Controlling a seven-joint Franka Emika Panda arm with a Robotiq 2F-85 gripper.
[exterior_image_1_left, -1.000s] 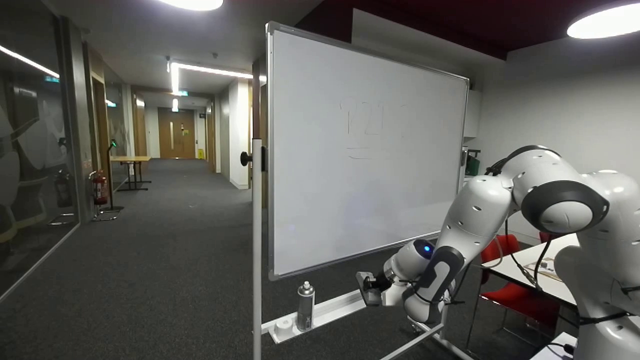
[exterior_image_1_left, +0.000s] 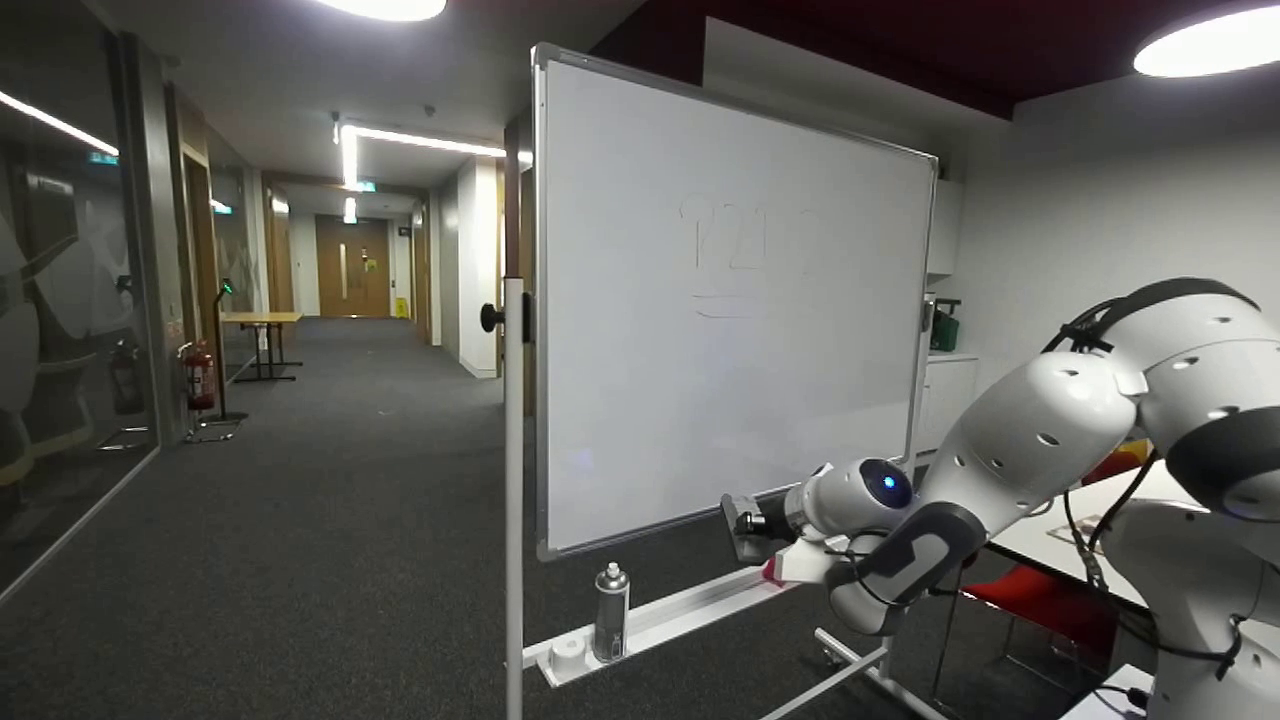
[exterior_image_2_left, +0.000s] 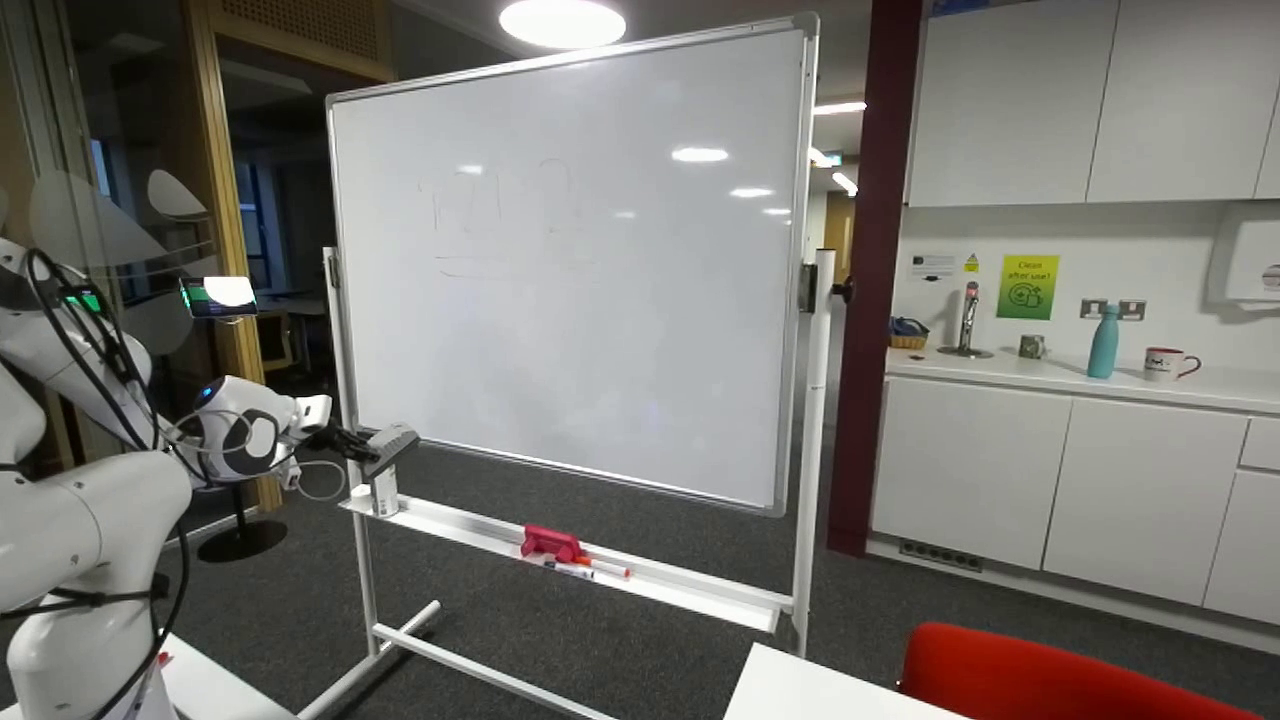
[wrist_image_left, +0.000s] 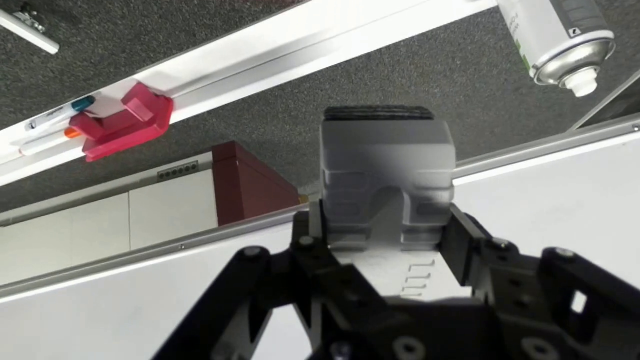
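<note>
My gripper is shut on a grey whiteboard eraser (wrist_image_left: 387, 150) with a dark layered pad at its far end. In exterior view 2 the eraser (exterior_image_2_left: 391, 445) is above the left part of the tray, near the board's lower left edge. The whiteboard (exterior_image_1_left: 720, 396) carries faint traces of marks (exterior_image_1_left: 726, 240) in its upper part, with short lines beneath them. From these views I cannot tell whether eraser and board touch.
Below the board runs a white tray (exterior_image_2_left: 684, 595). It carries a spray can (exterior_image_1_left: 612, 614), a white round item (exterior_image_1_left: 567, 654), a red holder (exterior_image_2_left: 551, 542) and several markers (exterior_image_2_left: 606, 566). A white table (exterior_image_2_left: 828, 690) and red chair (exterior_image_2_left: 1056, 672) stand in front.
In exterior view 1, my gripper and the eraser have risen toward the board's lower edge. The arm's elbow has swung to the right, and the red holder has come into sight.
</note>
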